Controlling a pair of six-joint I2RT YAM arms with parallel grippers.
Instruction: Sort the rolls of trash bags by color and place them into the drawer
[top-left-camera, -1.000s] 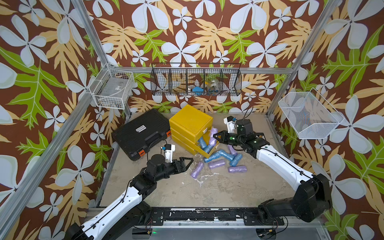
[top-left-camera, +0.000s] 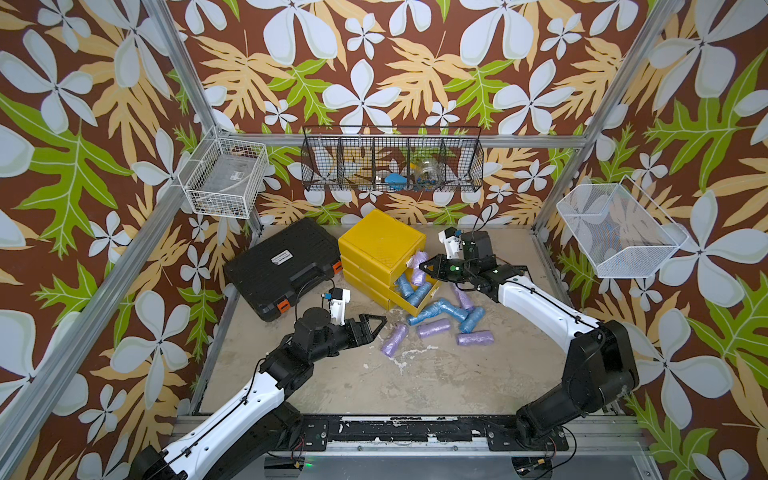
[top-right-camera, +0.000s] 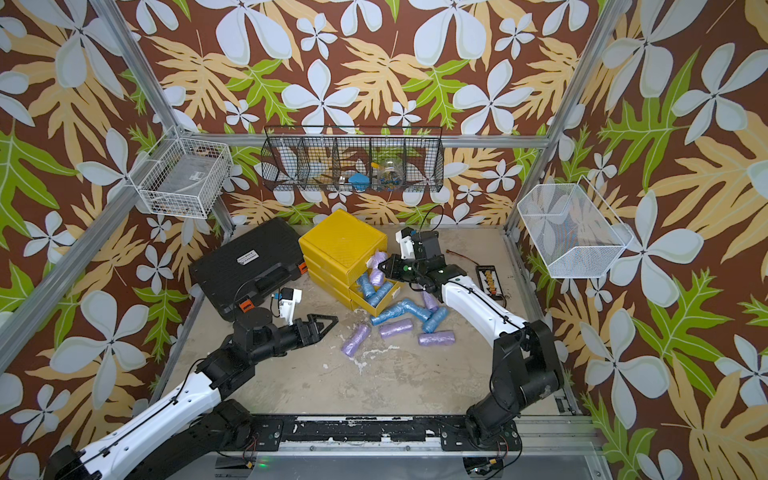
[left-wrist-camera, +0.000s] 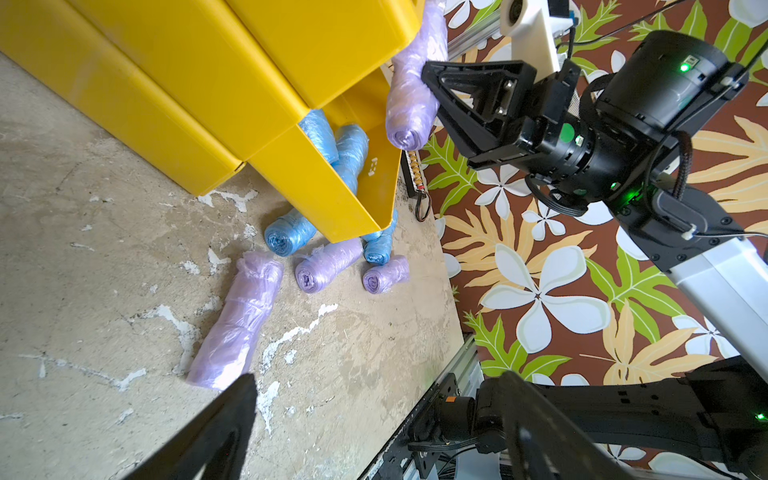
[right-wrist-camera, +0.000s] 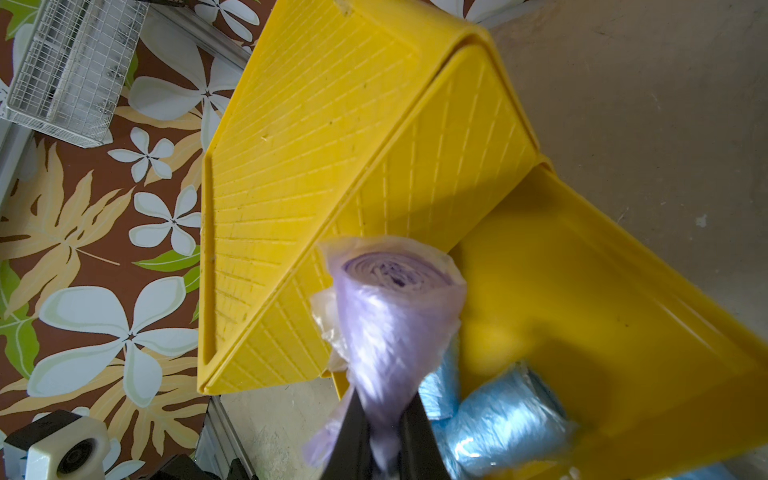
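My right gripper is shut on a purple roll (right-wrist-camera: 392, 312), held upright at the side of the yellow drawer unit (top-left-camera: 376, 240), above its open drawer (right-wrist-camera: 608, 296). Blue rolls (right-wrist-camera: 504, 424) lie inside that drawer. Loose blue rolls (top-left-camera: 472, 318) and several purple rolls (left-wrist-camera: 232, 328) lie on the table in front of the unit. My left gripper (top-left-camera: 374, 328) stands open and empty over the table, left of the loose rolls; its blurred fingers frame the bottom of the left wrist view.
A black case (top-left-camera: 280, 264) sits left of the drawer unit. Wire baskets (top-left-camera: 224, 176) and a mesh basket (top-left-camera: 620, 228) hang on the frame. The table's front (top-left-camera: 416, 384) is clear.
My right gripper has moved slightly left and up toward the drawer unit with the purple roll. The left arm has stayed still.
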